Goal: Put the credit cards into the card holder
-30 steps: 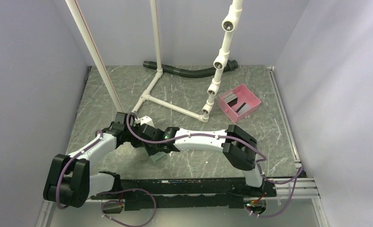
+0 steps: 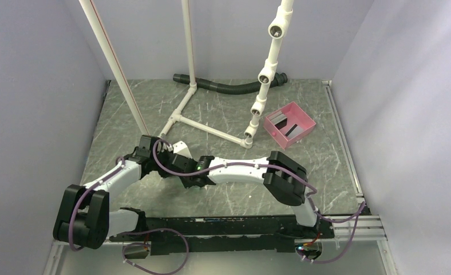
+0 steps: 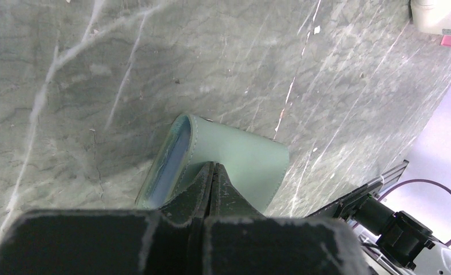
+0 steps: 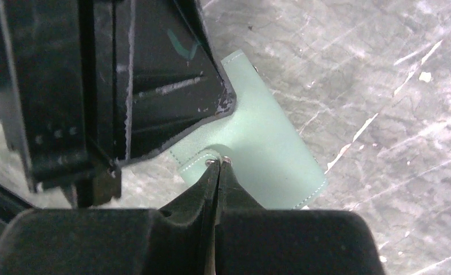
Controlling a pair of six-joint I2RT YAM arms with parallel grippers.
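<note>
A pale green card holder (image 3: pixel 243 152) lies folded on the grey marbled surface; in the left wrist view its rounded end shows a blue-grey inside. My left gripper is shut, its tips against or just above the holder's outer face. In the right wrist view the same holder (image 4: pixel 257 134) shows a small stitched flap (image 4: pixel 197 163) with a metal snap. Right at that snap are the tips of my right gripper, also shut; whether the flap's edge is between them is unclear. From the top, the arms hide the holder. I can make out no credit cards.
A pink box (image 2: pixel 277 136) at the back right holds dark and grey flat items. White pipes (image 2: pixel 212 130) stand on the surface behind the arms, with a black hose (image 2: pixel 234 89) farther back. My two grippers are very close together.
My right gripper has shifted slightly to the right and toward the front in the top view, covering the green holder that showed below it before. The left arm has barely moved.
</note>
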